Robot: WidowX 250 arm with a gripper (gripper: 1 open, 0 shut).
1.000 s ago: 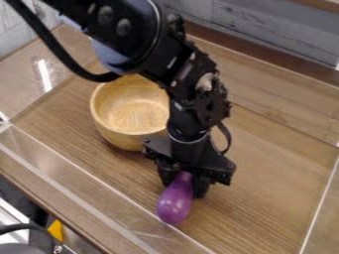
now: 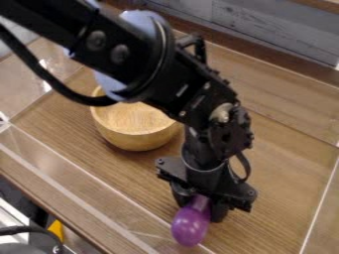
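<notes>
A black robot arm reaches down from the upper left to my gripper (image 2: 199, 198), which is low over the wooden surface at the lower middle, shut on a purple object (image 2: 191, 226). The object's rounded end points toward the front; its other end is hidden between the dark fingers. Behind the arm, at the upper left, is a wooden bowl (image 2: 122, 124), partly covered by the arm.
The wooden surface (image 2: 284, 169) is clear to the right and at the back. A raised edge runs along the back. At the lower left are a dark area, cables and a small yellow item (image 2: 56, 229).
The gripper and the purple object have shifted slightly rightward and a little toward the front. The arm now covers more of the bowl.
</notes>
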